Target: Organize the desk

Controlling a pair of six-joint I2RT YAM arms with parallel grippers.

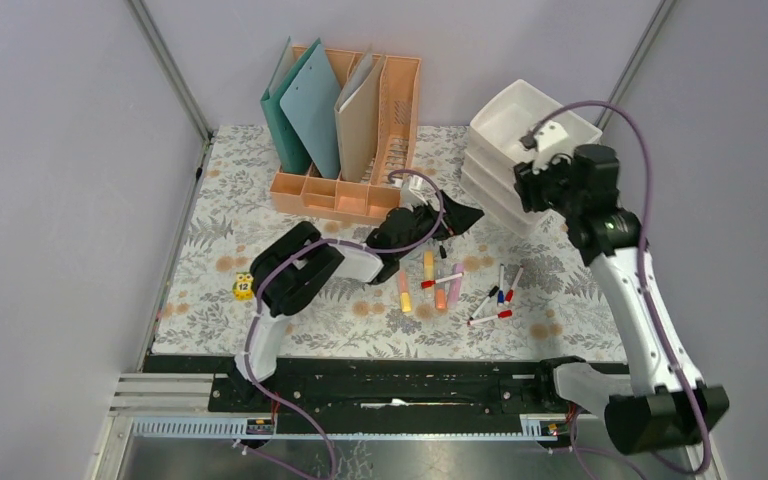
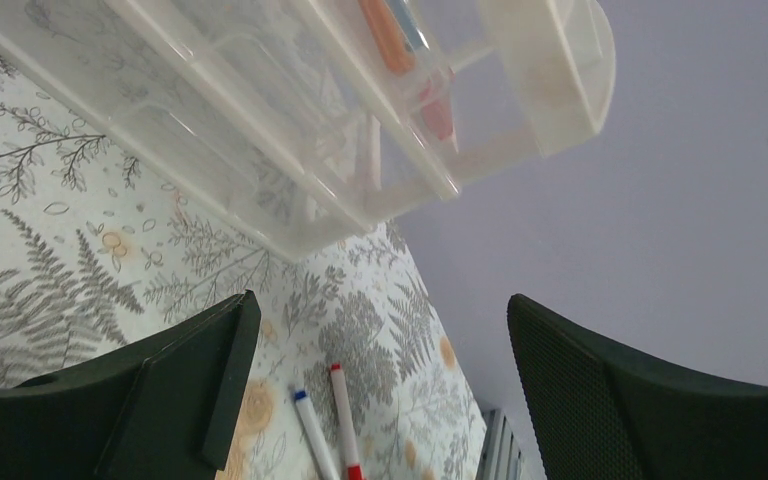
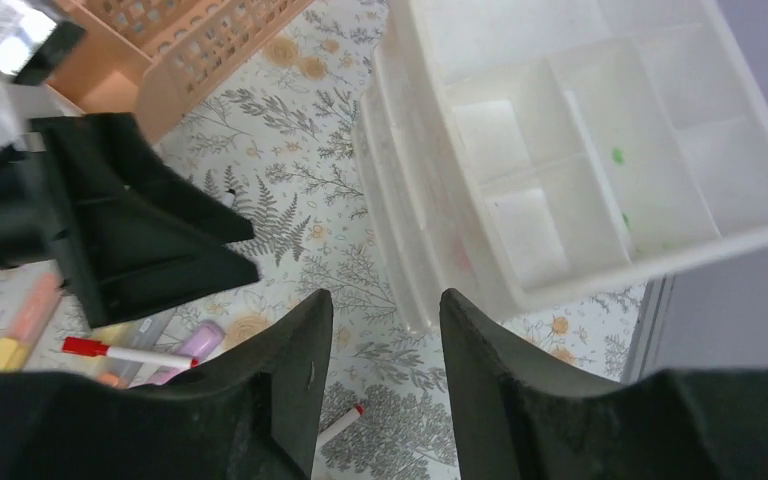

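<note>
My left gripper is open with nothing between its fingers, low over the desk beside the white drawer organizer (image 1: 500, 130), whose clear compartments in the left wrist view hold an orange item (image 2: 388, 38) and a pink one (image 2: 437, 108). My right gripper is above that organizer, fingers part open, nothing visible between them. On the desk lie highlighters (image 1: 405, 290), a purple one (image 3: 200, 341), and several red, blue and black markers (image 1: 490, 316) (image 2: 345, 420).
The peach organizer (image 1: 290, 195) with upright folders (image 1: 310, 110) stands at the back left. A yellow owl figure marked 12 (image 1: 243, 286) lies at left. The desk's front right is mostly clear apart from markers.
</note>
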